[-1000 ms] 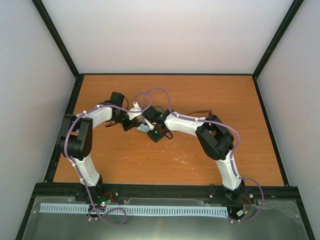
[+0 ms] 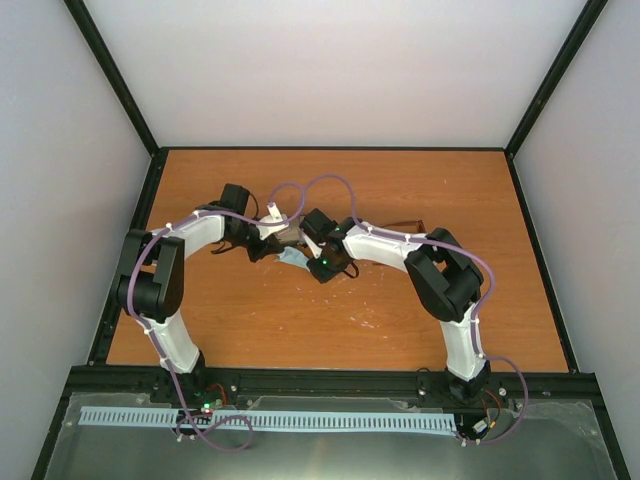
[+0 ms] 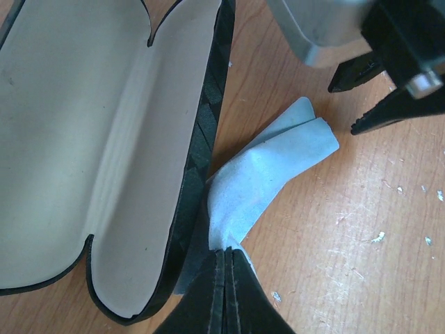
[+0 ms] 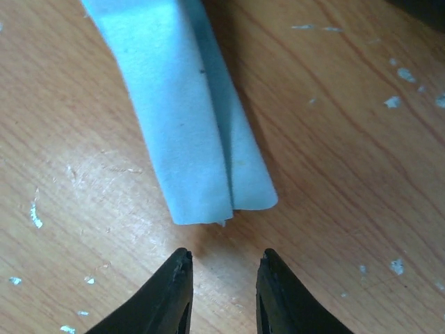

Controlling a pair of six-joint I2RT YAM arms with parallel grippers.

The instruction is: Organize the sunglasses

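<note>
A light blue cloth point(image 2: 293, 256) lies on the wooden table between the two grippers. In the left wrist view its near end point(image 3: 229, 202) bunches at my left gripper, which is shut beside an open case point(image 3: 139, 139) with a pale lining and dark rim. My right gripper is part open, just short of the folded free end of the cloth point(image 4: 188, 160), with nothing between its fingers. Its black fingers also appear at the upper right of the left wrist view.
The bare table point(image 2: 350, 320) is clear in front of both arms and at the back. Dark thin items point(image 2: 405, 225) lie partly hidden behind the right arm. Purple cables loop over both arms.
My right gripper and arm have shifted a little to the right, uncovering more of the cloth. The left arm looks unmoved.
</note>
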